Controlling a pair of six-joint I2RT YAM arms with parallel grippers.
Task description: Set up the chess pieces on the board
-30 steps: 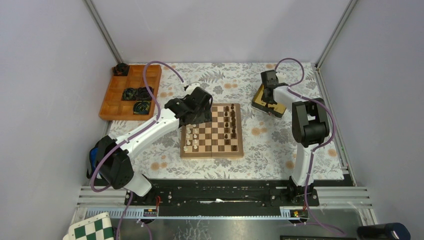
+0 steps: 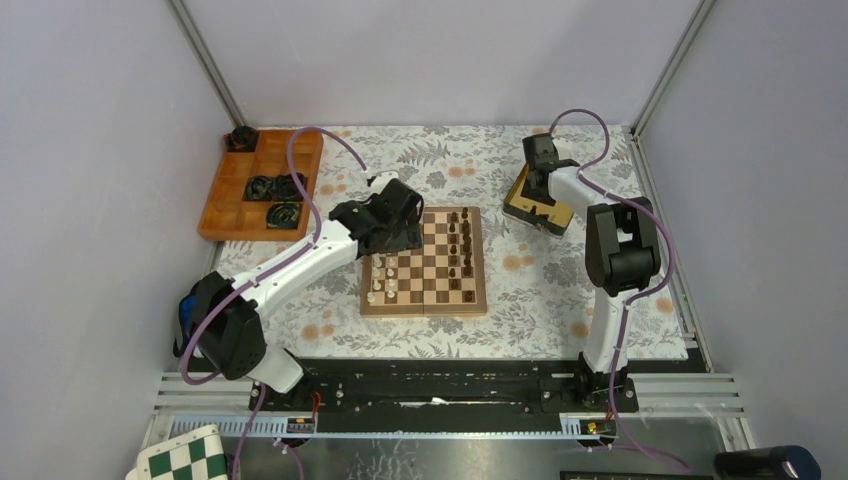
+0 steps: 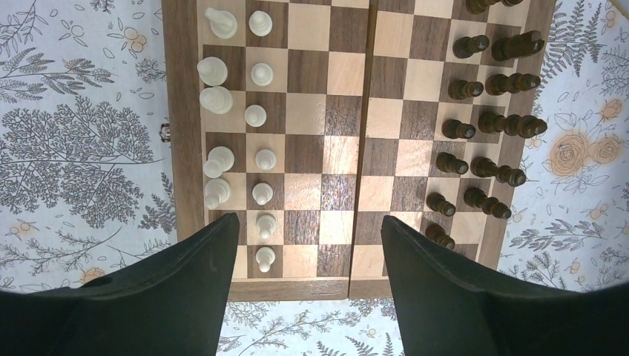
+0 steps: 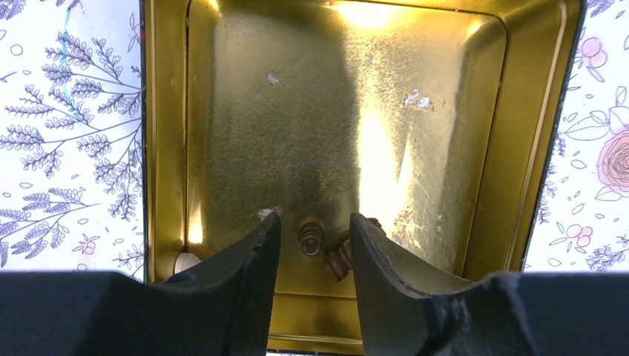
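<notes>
The chessboard carries white pieces in two rows on the left and dark pieces in two rows on the right. My left gripper is open above it, empty. My right gripper stands open over a gold tin right of the board. In the tin, a dark piece stands between the fingertips as seen from above, another lies beside it, partly hidden by a finger, and a white piece shows at the lower left corner.
A wooden compartment tray with dark items sits at the back left. The patterned tablecloth is clear in front of the tin and behind the board.
My right arm has shifted slightly toward the back over the tin. The left arm has lowered very slightly toward the front in the top view. The board looks unchanged.
</notes>
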